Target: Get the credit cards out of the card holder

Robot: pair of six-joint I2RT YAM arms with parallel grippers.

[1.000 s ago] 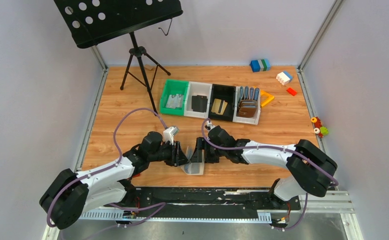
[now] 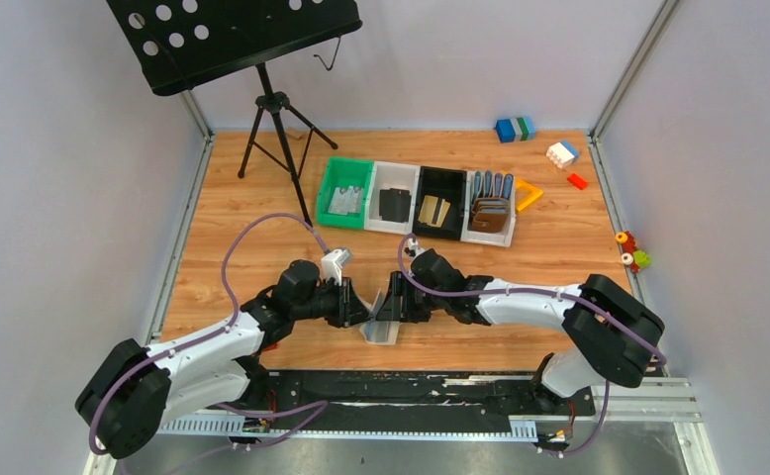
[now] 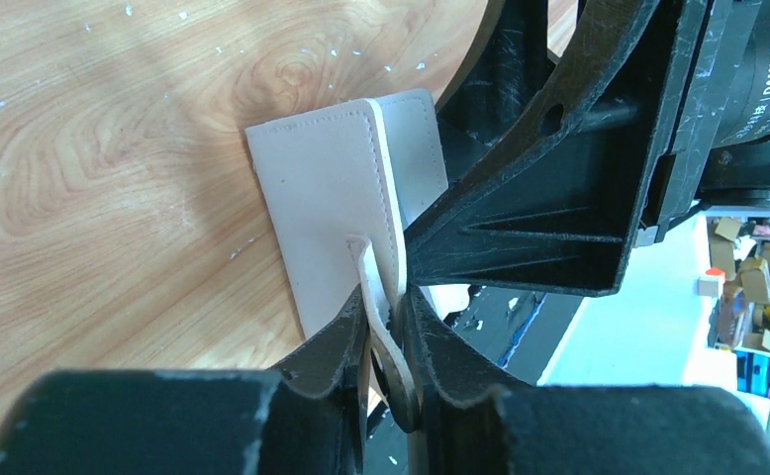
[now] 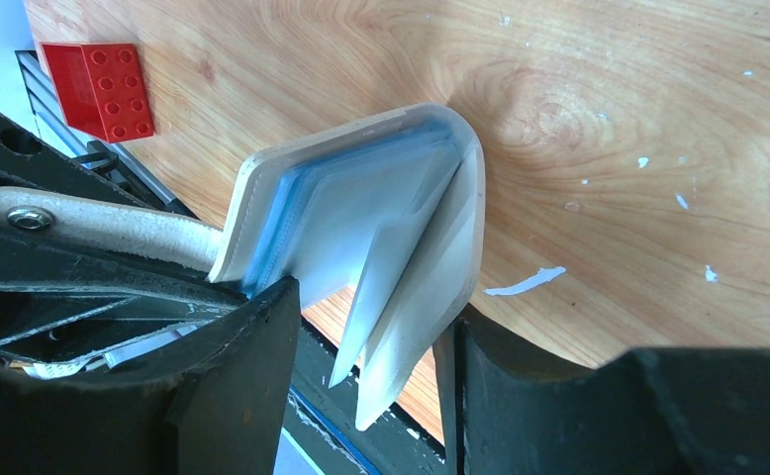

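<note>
The white card holder is between my two grippers near the table's front middle, its flaps partly spread, with a blue clear sleeve inside. In the left wrist view, my left gripper has its fingertips close around the holder's strap and edge; whether they grip it is unclear. My right gripper has its fingers apart on either side of the holder's lower end in the right wrist view. Individual cards cannot be made out clearly.
Four bins with assorted items stand at the back. A music stand is at back left. A red brick lies near the front edge, left of the holder. Loose toys sit along the right side.
The arms and holder have shifted only very slightly in the top view; the holder remains between the grippers.
</note>
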